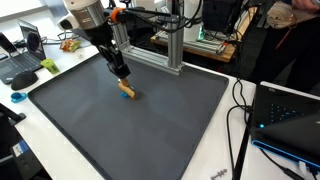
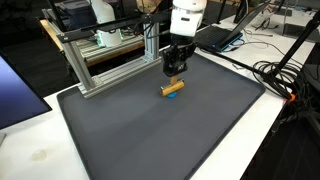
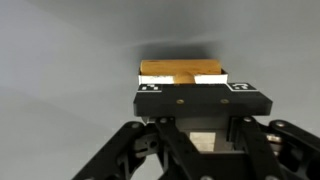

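A tan wooden piece with a rounded bar (image 2: 173, 90) and a short stem shows just under the arm in both exterior views. My gripper is shut on that stem, and the bar (image 3: 180, 67) sticks out beyond the fingers (image 3: 211, 79) in the wrist view. Close to the dark mat hangs the piece, slightly tilted in exterior view 1, where the gripper (image 1: 123, 82) points down at it. A small blue object (image 2: 171, 95) lies beneath or beside the bar; whether they touch, I cannot tell.
The dark grey mat (image 1: 130, 130) is clear around the piece. Behind it stands a metal frame (image 2: 110, 76). A green object (image 1: 49, 66) and a blue one (image 1: 18, 97) sit past the mat's left edge, and a black laptop (image 1: 286, 122) is at far right.
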